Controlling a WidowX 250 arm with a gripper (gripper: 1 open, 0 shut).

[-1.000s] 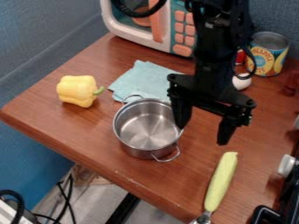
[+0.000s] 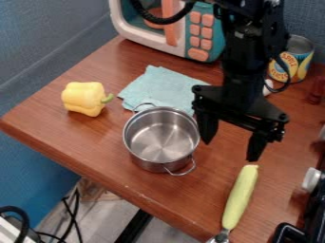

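Note:
The black gripper (image 2: 231, 142) hangs over the table just right of a steel pot (image 2: 160, 140), its two fingers pointing down and spread apart, with nothing visible between them. Below its right finger lies a pale yellow-green elongated object (image 2: 240, 198), resembling a corn cob or vegetable, near the front edge. A yellow bell pepper (image 2: 84, 99) sits at the left, and a light blue cloth (image 2: 160, 85) lies behind the pot.
A toy microwave (image 2: 160, 28) stands at the back, with a can (image 2: 295, 59) at back right. A black appliance (image 2: 302, 228) and white knob (image 2: 311, 179) occupy the right edge. The left front of the wooden table (image 2: 76, 142) is clear.
The gripper has shifted slightly right and down over the last second, coming closer to the long yellow-green object. The objects on the table look unmoved.

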